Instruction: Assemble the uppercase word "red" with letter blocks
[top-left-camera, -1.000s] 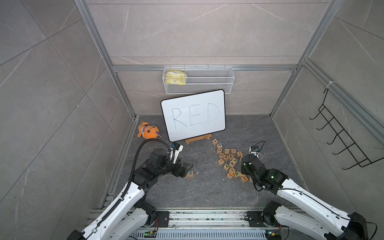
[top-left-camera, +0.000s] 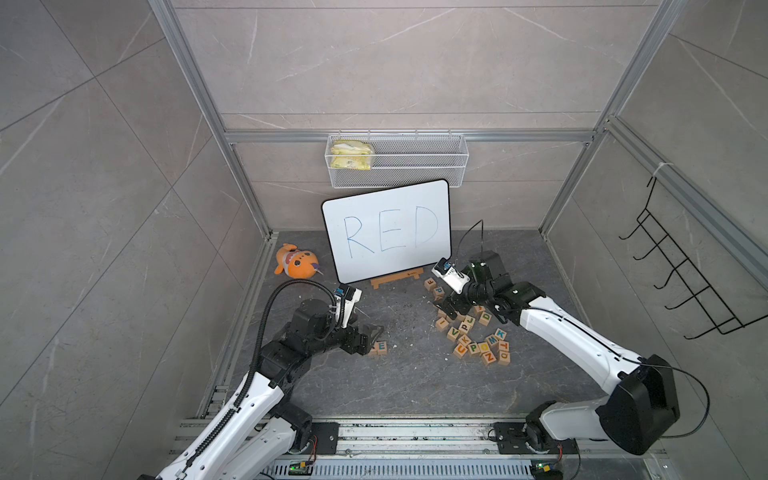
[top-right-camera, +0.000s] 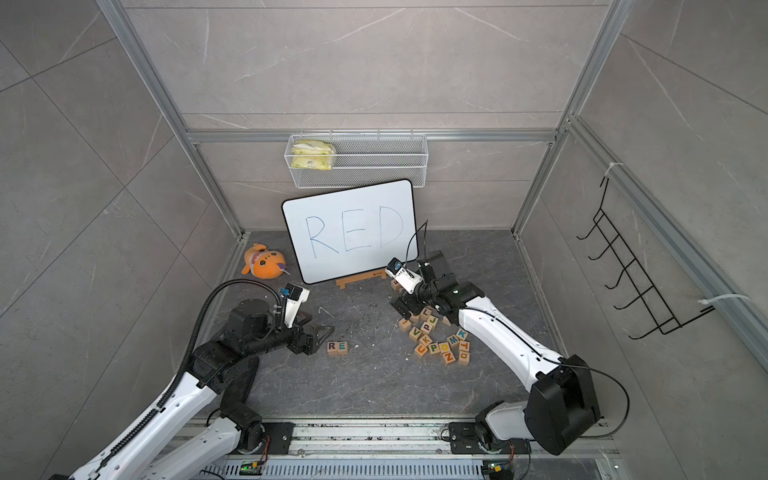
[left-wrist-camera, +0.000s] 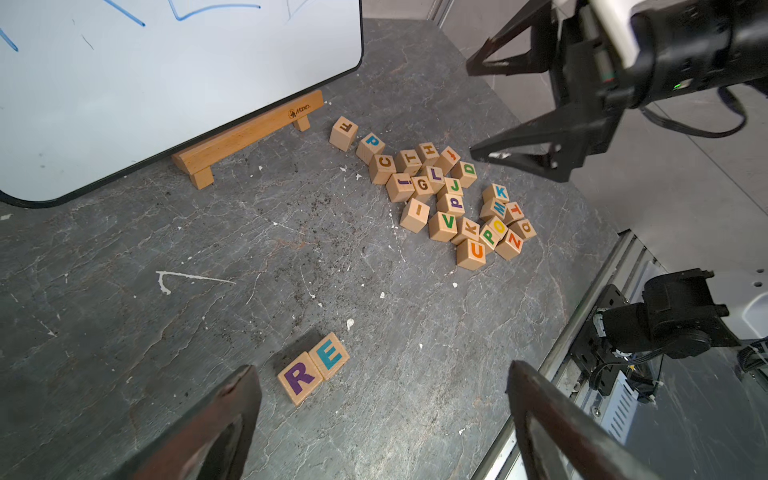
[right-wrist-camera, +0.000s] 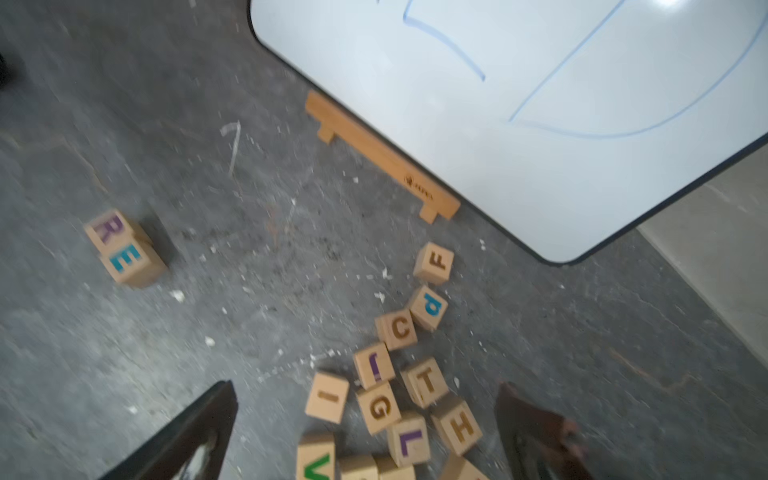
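Observation:
The R block (left-wrist-camera: 300, 377) and E block (left-wrist-camera: 329, 355) sit side by side, touching, letters up, on the grey floor. In the left wrist view my left gripper is open above and around that area, nothing between its fingers. Among the cluster of loose blocks, a green D block (left-wrist-camera: 464, 173) shows at the far right side, below my right gripper in that view. The right gripper stands open over the cluster and is empty. In the right wrist view the D block is not visible; the F block (right-wrist-camera: 434, 263) and C block (right-wrist-camera: 397, 329) are.
A whiteboard (top-left-camera: 387, 230) with RED written on it leans on a wooden stand (top-left-camera: 397, 277) behind the blocks. An orange plush toy (top-left-camera: 297, 261) lies at the back left. Floor between the RE pair and the cluster is clear.
My right arm has swung from the right of the block cluster to over its back part, moving left and away from the front. The left arm has hardly moved. The R and E blocks stay put.

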